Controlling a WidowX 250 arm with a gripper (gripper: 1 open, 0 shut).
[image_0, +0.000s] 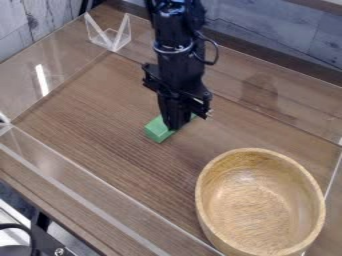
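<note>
My black gripper (175, 104) points down at the middle of the table, over a green block (159, 130). The gripper covers the upper right part of the block, so whether the fingers are around it, and how the fingers stand, cannot be told from this view. A large empty pale wooden bowl (261, 203) sits at the lower right.
The wooden table (87, 130) is mostly clear on the left and behind the arm. Clear plastic pieces stand at the upper left and left edge, near the table's borders. A wall runs along the back, and black cables lie at the bottom left corner.
</note>
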